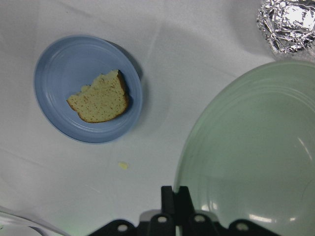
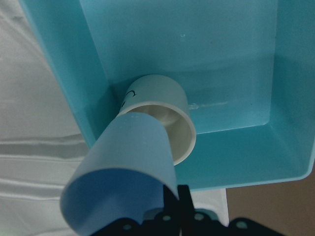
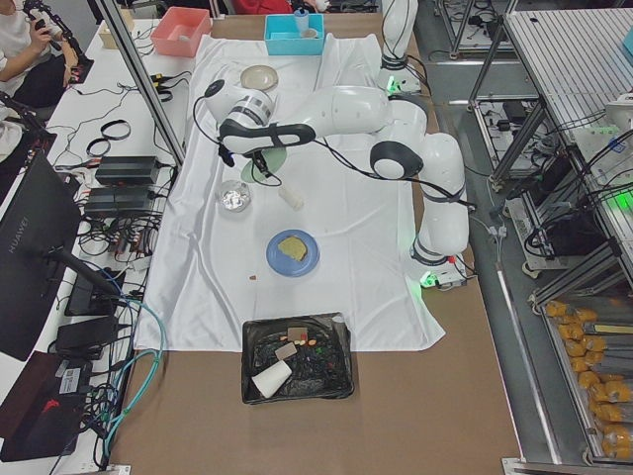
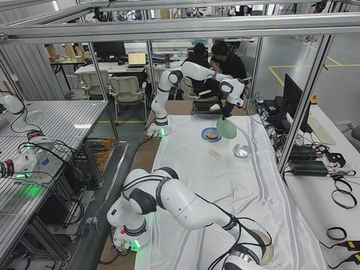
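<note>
My left gripper is shut on the rim of a green plate (image 1: 251,147), held above the cloth beside a foil ball or dish (image 1: 285,27). A blue plate (image 1: 64,73) with a bread slice (image 1: 98,102) lies nearby. In the right wrist view my right gripper is shut on a pale blue cup (image 2: 120,152) over a blue bin (image 2: 231,73), where a white cup (image 2: 167,118) lies.
A black lined tray (image 3: 297,386) with scraps stands at the table's near end in the camera left view. A cream plate (image 3: 259,77) lies toward the far end.
</note>
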